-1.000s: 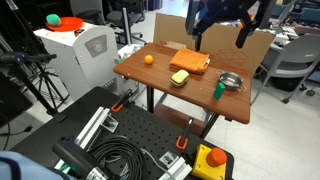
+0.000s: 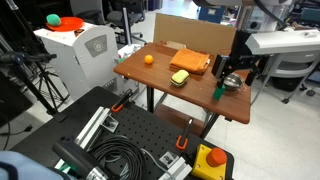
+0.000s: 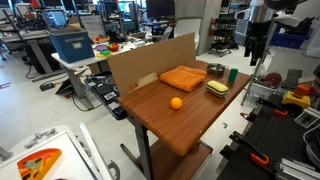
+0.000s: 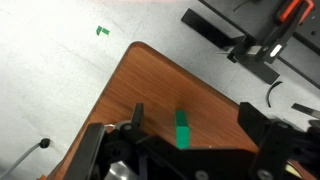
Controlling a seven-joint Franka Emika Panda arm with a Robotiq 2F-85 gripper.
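My gripper (image 2: pixel 240 84) hangs low over the right end of the brown table (image 2: pixel 160 88), its fingers wide apart with nothing held. A narrow green object (image 4: pixel 182 130) shows between the spread fingers in the wrist view, closer to the table than they are. Beside it is a shiny metal bowl (image 2: pixel 232 82), partly covered by the gripper in exterior view 1 and by a finger in the wrist view. In exterior view 2 the green object (image 3: pixel 233 75) stands upright near the table's end, apart from the bowl (image 3: pixel 215 69).
An orange cloth (image 2: pixel 193 62), a yellow sponge-like item (image 2: pixel 180 77) and an orange ball (image 2: pixel 149 59) lie farther left on the table. A tall brown panel (image 3: pixel 150 62) lines its back edge. A yellow box with a red button (image 2: pixel 211 160) sits in front.
From high above the table, the gripper has come down toward the right end, near the green object and the bowl. Its fingers stay open. The table objects have not moved.
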